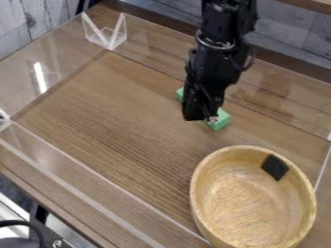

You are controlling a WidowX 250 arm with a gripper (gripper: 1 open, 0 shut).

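A black robot arm reaches down from the top of the camera view, its gripper (199,108) low over the wooden surface, shut, with nothing visible between its fingers. Just behind and right of the fingertips lies a small green object (215,118), partly hidden by the gripper; whether the two touch I cannot tell.
A round tan bowl (246,208) with a black patch on its rim fills the lower right. A clear plastic V-shaped piece (104,29) stands at the top left. The middle and left of the wooden surface (104,126) are clear, bounded by edges.
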